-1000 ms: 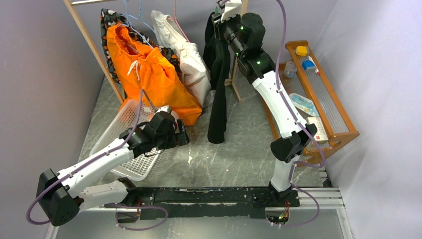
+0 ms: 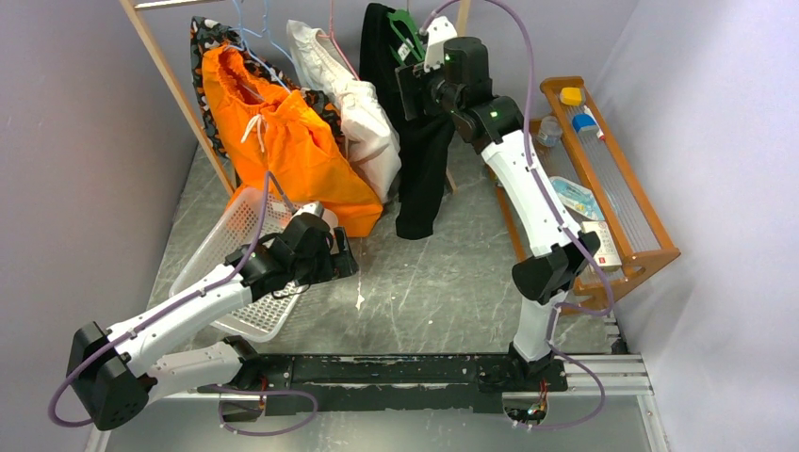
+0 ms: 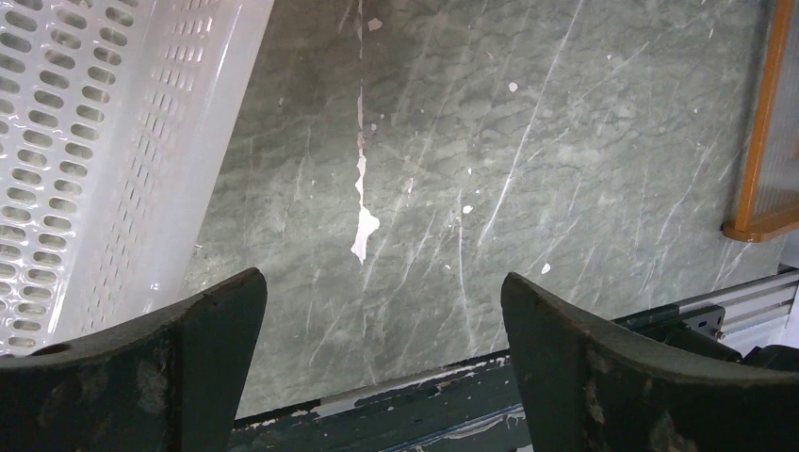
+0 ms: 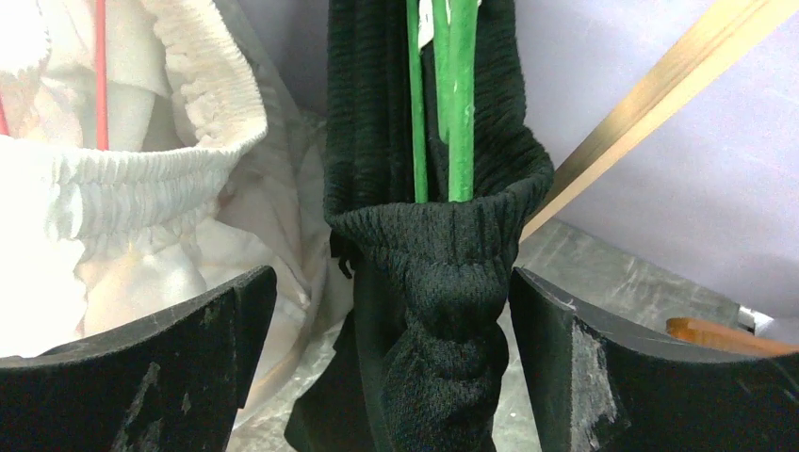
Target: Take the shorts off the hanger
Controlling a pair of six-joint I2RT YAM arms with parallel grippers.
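Note:
Black shorts (image 2: 415, 179) hang from a green hanger (image 4: 461, 113) at the back of the rack, the elastic waistband gathered round it. My right gripper stands open, with its fingers either side of the bunched black waistband in the right wrist view. My left gripper is open and empty over the floor beside the white perforated basket (image 3: 160, 160).
Orange shorts (image 2: 254, 151), white pants (image 2: 367, 132) and patterned cloth hang to the left. A wooden shelf (image 2: 650, 254) with small items stands at the right. The middle floor (image 2: 405, 301) is clear.
The black shorts have swung back, their lower end now higher up in the top view. My right gripper has shifted slightly at the hanger. The left arm has not moved.

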